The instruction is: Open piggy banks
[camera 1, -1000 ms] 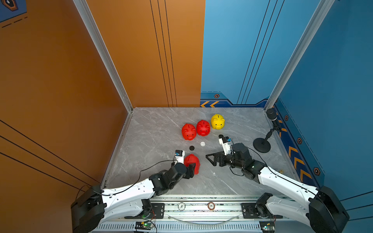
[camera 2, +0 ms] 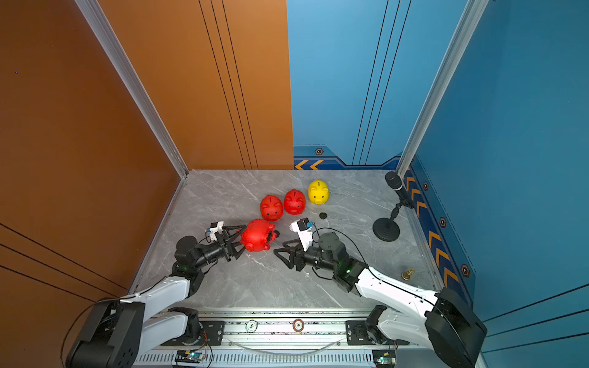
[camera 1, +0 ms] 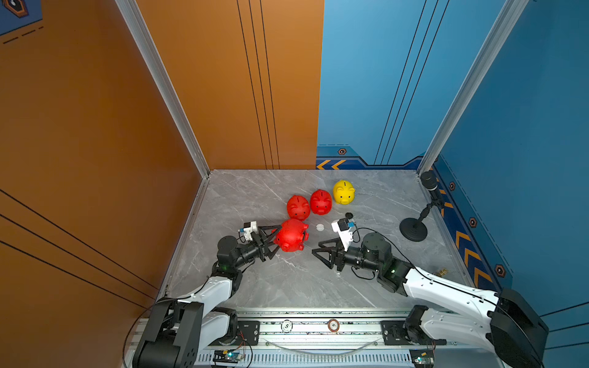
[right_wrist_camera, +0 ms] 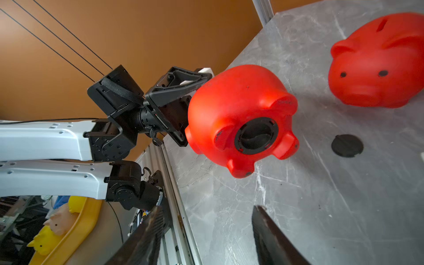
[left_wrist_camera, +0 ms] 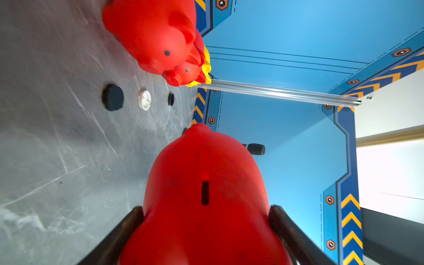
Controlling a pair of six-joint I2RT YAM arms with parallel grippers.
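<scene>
My left gripper point(camera 1: 270, 241) is shut on a red piggy bank point(camera 1: 291, 235) and holds it on its side; in the right wrist view its underside faces me, showing a black round plug point(right_wrist_camera: 256, 136). My right gripper point(camera 1: 322, 256) stands open just to the right, nothing between its fingers. Behind stand two red piggy banks point(camera 1: 298, 207) point(camera 1: 321, 202) and a yellow one point(camera 1: 343, 192). Between them and my grippers lie black discs point(left_wrist_camera: 113, 97) point(right_wrist_camera: 347, 145) and a white disc point(camera 1: 319, 227).
A microphone on a round stand point(camera 1: 413, 229) is at the right. A small brass-coloured piece point(camera 2: 407, 274) lies near the right arm. The table's left part and front middle are clear.
My left gripper has moved back and swung round with the red piggy bank, which is now higher and turned. My right gripper has shifted left toward it.
</scene>
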